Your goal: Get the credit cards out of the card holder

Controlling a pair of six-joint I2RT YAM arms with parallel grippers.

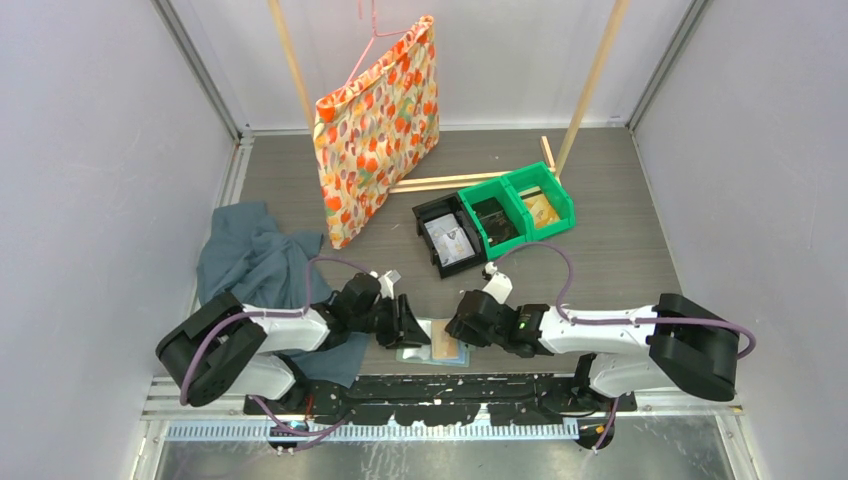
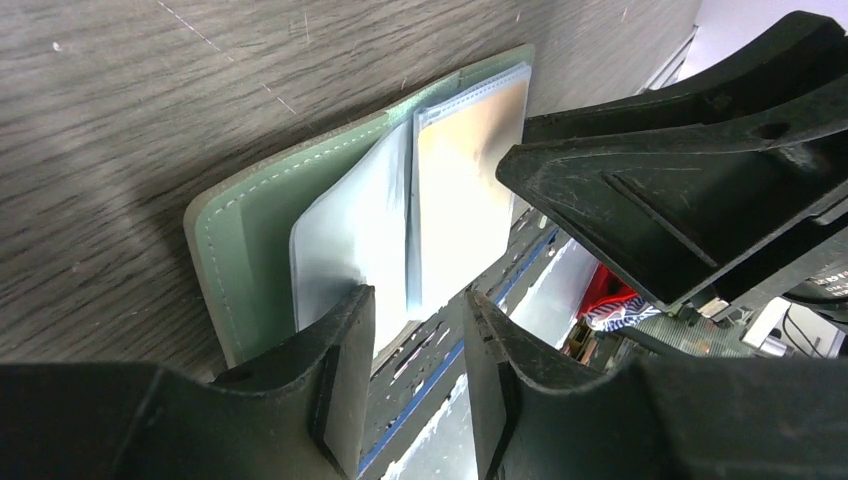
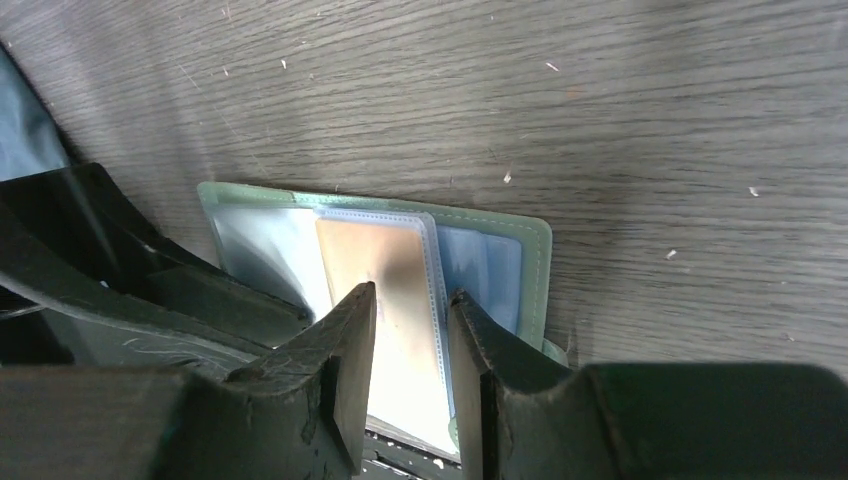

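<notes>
The card holder [image 1: 446,361] lies unfolded on the table near its front edge, green-rimmed with clear sleeves. A beige card [image 3: 375,262] shows in a sleeve at its middle. In the left wrist view a whitish sleeve [image 2: 345,235] bulges up from the holder's left part. My left gripper is open over that sleeve, whose edge reaches one finger. My right gripper stands part open above the beige card's sleeve edge, its fingers either side of that edge; whether they touch it I cannot tell.
A black bin [image 1: 421,214] with cards and green bins [image 1: 568,205] stand behind. A grey cloth [image 1: 240,260] lies left, and a patterned bag [image 1: 380,120] hangs at the back. Both grippers are close together; the table's right side is clear.
</notes>
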